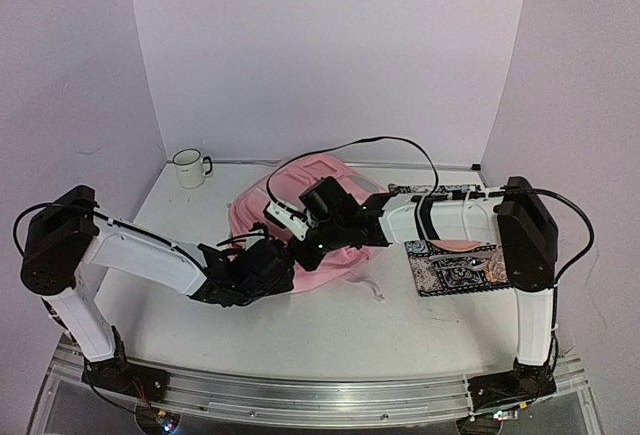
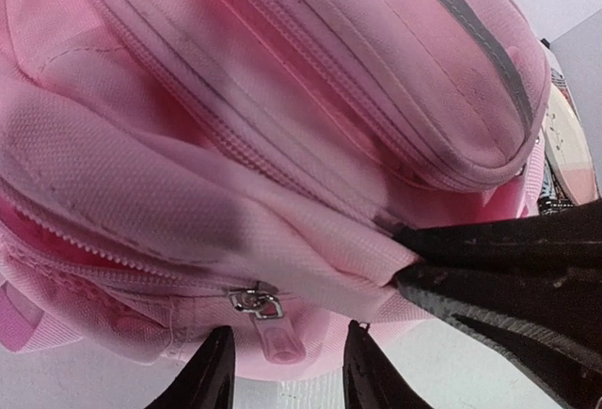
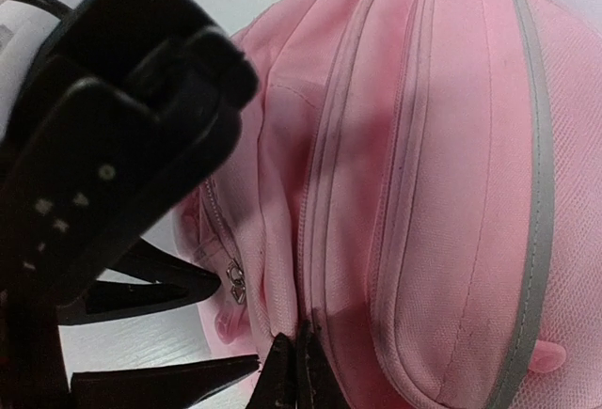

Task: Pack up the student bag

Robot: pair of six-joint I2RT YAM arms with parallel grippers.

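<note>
The pink bag (image 1: 312,167) lies on the table between both arms, with its zippers and folds filling the wrist views. A silver zipper slider with a pink pull tab (image 2: 279,338) hangs at the front pocket. My left gripper stands open, one finger on either side of that tab, not closed on it. In the right wrist view, my right gripper is shut on a fold of pink fabric (image 3: 279,277) at the bag's edge. The pull tab (image 3: 229,320) also shows there, near the left gripper's spread fingers (image 3: 174,282).
A white mug (image 1: 189,169) stands at the back left. On the right lies a black patterned mat (image 1: 440,273) with a pinkish item partly hidden by the right arm. Bare table (image 1: 350,340) stretches along the front.
</note>
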